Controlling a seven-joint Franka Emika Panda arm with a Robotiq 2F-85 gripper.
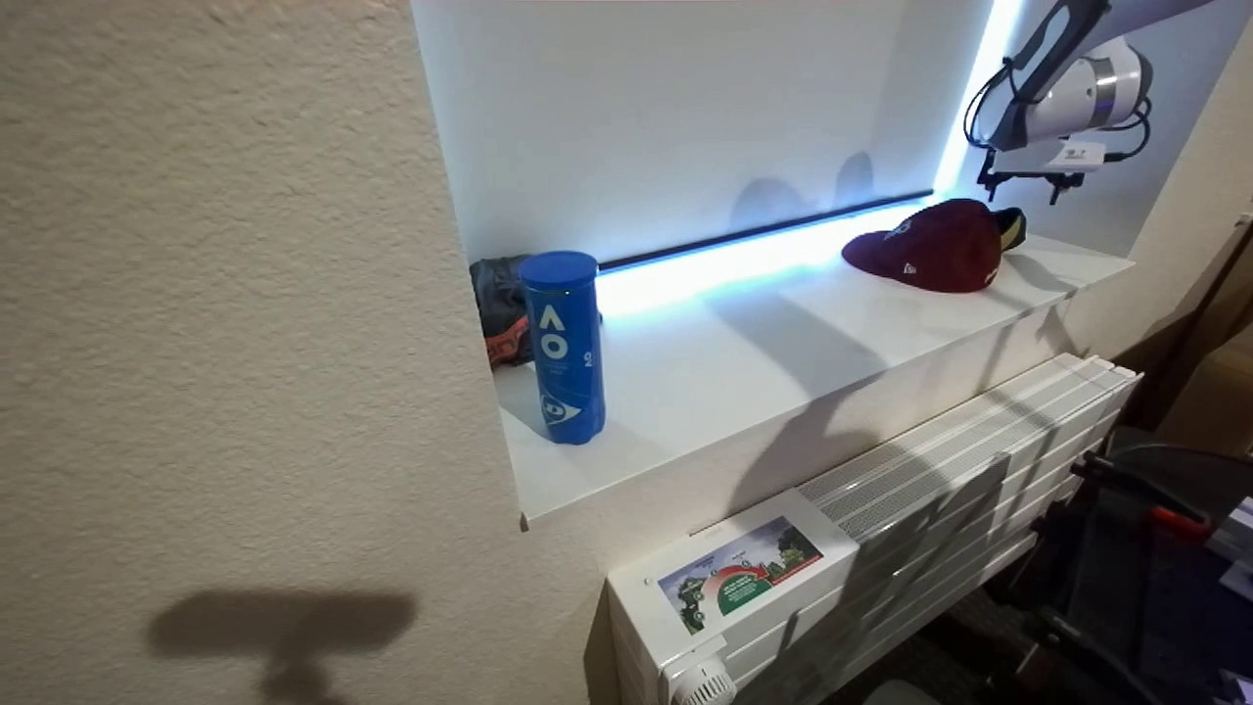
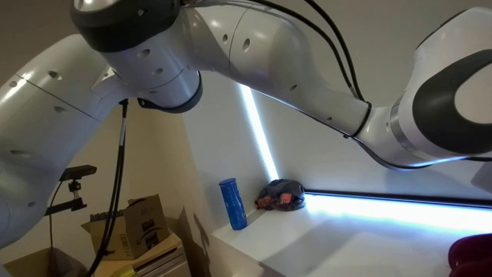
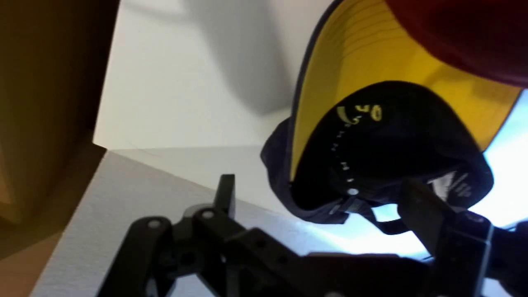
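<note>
Above the right end of the white sill, my gripper hangs open, its two fingers spread wide and nothing between them. A maroon cap sits on the sill below it and a little to the left. Behind the maroon cap is a dark cap with a yellow under-brim, mostly hidden in exterior view 1. From the wrist, the dark cap shows its hollow inside and back strap, while the maroon cap fills the upper right corner. In that view the gripper spans the lower part, its fingertips apart from both caps.
A blue tennis-ball can stands upright at the sill's left end, with a dark bundled cloth item behind it. The sill is clear between can and caps. Below runs a white radiator; a wall closes the sill's right end.
</note>
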